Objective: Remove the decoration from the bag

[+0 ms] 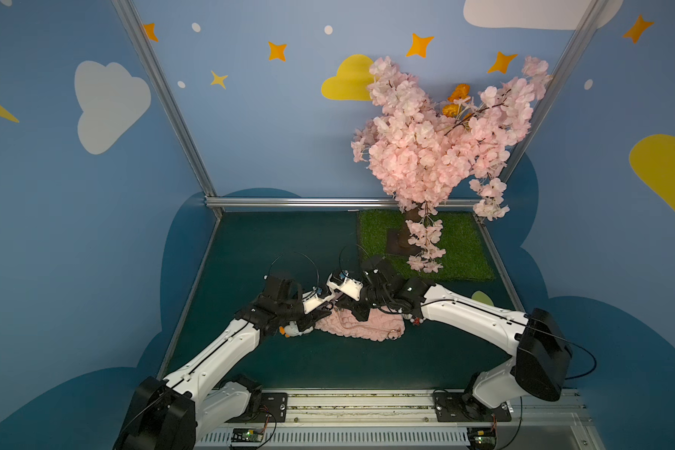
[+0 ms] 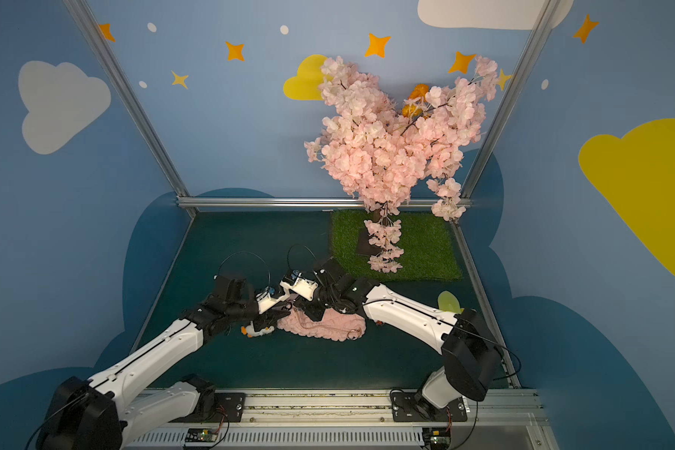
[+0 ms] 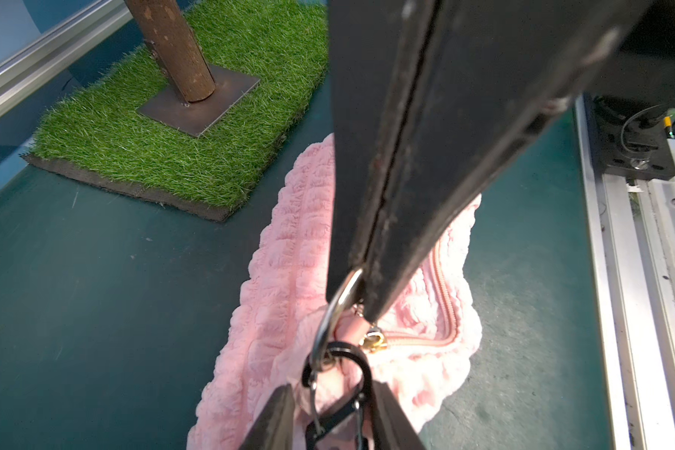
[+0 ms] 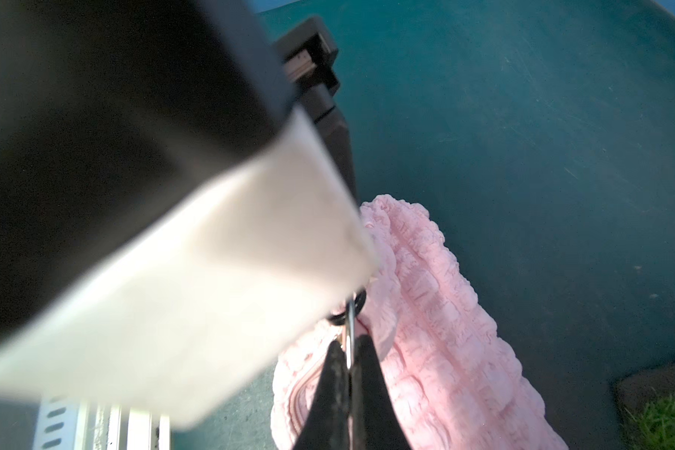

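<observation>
The pink quilted bag (image 3: 277, 300) lies flat on the dark green table below both grippers. A silver ring (image 3: 334, 318) near its gold zip fitting is linked with a black clasp (image 3: 354, 352). In the right wrist view, my right gripper is shut on the thin metal ring (image 4: 350, 318). My left gripper stands part open, its fingers (image 3: 276, 420) on either side of the black clasp. A small white and orange plush decoration (image 1: 298, 329) rests by the bag's left end, partly hidden under the left arm.
Behind the bag, artificial grass (image 1: 465, 247) carries a pink blossom tree (image 1: 427, 157). A small red and white item (image 1: 417, 321) peeks out at the bag's right end. Both arms crowd together over the bag; the table's left and front areas are clear.
</observation>
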